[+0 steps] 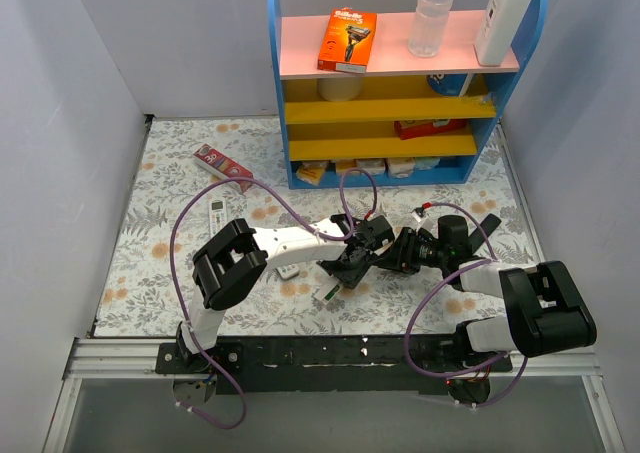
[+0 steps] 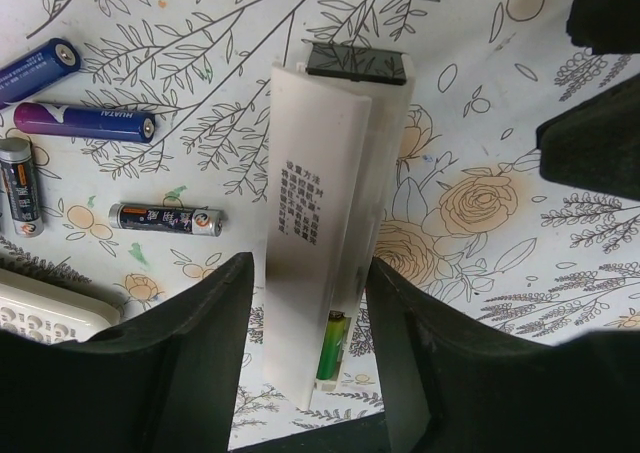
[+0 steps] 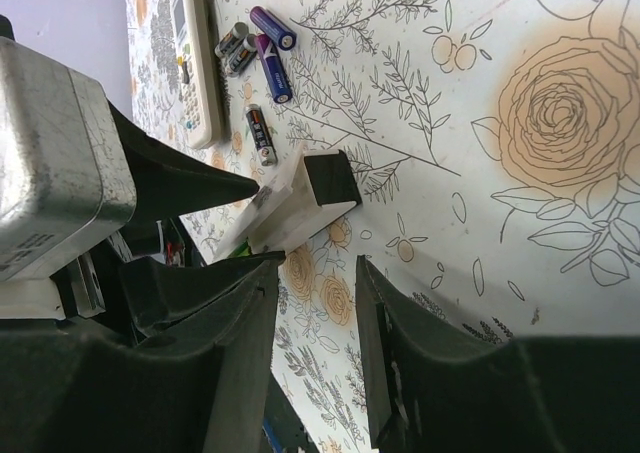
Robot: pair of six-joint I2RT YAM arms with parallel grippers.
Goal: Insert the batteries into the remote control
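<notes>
A white remote control (image 2: 305, 193) lies on the floral cloth, its long back cover sitting askew on the body. Near its lower end a strip of green (image 2: 332, 345) shows past the cover. My left gripper stands open around the remote, with a small gap by its left finger; the right finger is close against the remote's edge. My right gripper is open, only cloth between its fingers, to the right of the remote. Batteries lie loose to the left: a blue one (image 2: 38, 71), a purple one (image 2: 85, 122), and black-and-orange ones (image 2: 165, 219).
A second white remote (image 2: 50, 308) lies left of the batteries. At the back stands a shelf (image 1: 390, 106), with a red box (image 1: 222, 163) to its left. A dark remote-like object (image 1: 485, 231) lies at far right. Open cloth spreads across the front.
</notes>
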